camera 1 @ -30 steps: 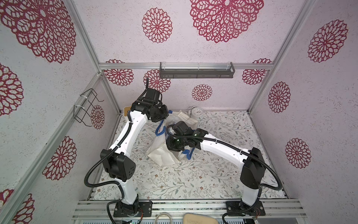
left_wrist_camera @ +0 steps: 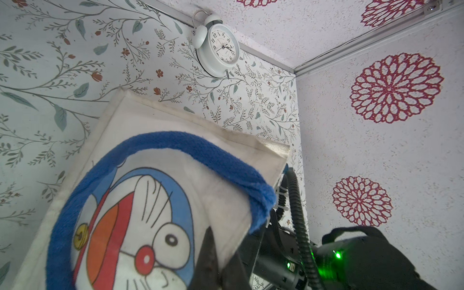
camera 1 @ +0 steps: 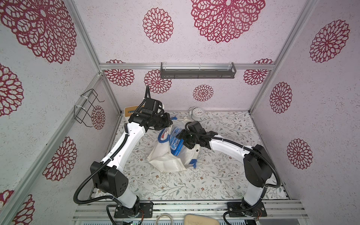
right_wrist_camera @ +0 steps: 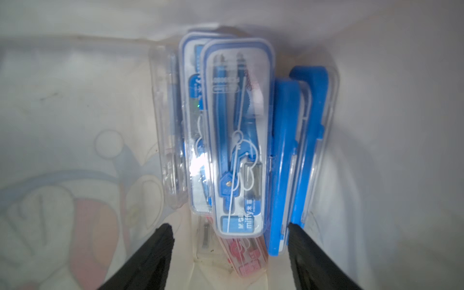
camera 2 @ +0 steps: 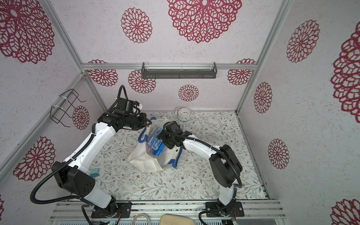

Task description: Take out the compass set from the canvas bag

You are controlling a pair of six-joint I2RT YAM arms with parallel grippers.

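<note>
The white canvas bag with blue handles and a cartoon print lies open mid-table. Several clear-lidded blue compass sets lie inside, beside a pink one lower down. My left gripper is shut at the bag's upper edge, with canvas seen at its fingertips in the left wrist view. My right gripper is open over the bag's mouth, its fingers either side of the lower end of the compass sets, with nothing clearly held.
A white alarm clock stands at the back wall. A wooden item lies at the back left, a teal block at the front left. The table's right side is clear.
My left gripper and the bag's edge came to the front and slightly right over the last second. My right gripper moved right, and the compass sets came into view.
</note>
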